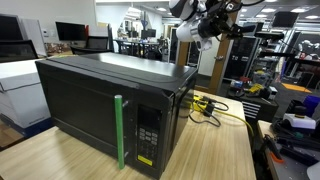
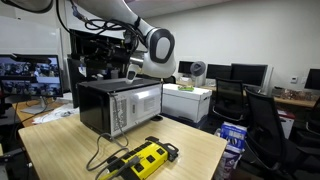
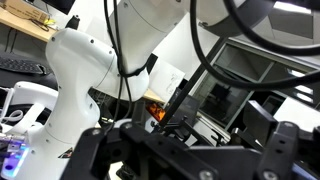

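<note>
A black microwave [image 1: 120, 100] stands closed on the wooden table, with a green strip [image 1: 119, 132] upright on its front as a handle. My arm [image 2: 156, 48] arches above and behind the microwave in exterior view 2, apart from it. In exterior view 1 the arm [image 1: 200, 25] shows only at the top right corner. The wrist view has the dark gripper along its lower edge; it looks open, with no object held. White arm links [image 3: 80, 75] fill much of that view.
A yellow power strip [image 2: 140, 163] with a cable lies on the table beside the microwave. A yellow cable [image 1: 235, 118] runs across the table's far end. Bare tabletop [image 2: 195, 143] shows beyond the yellow power strip. Office chairs [image 2: 270, 125] stand off the table.
</note>
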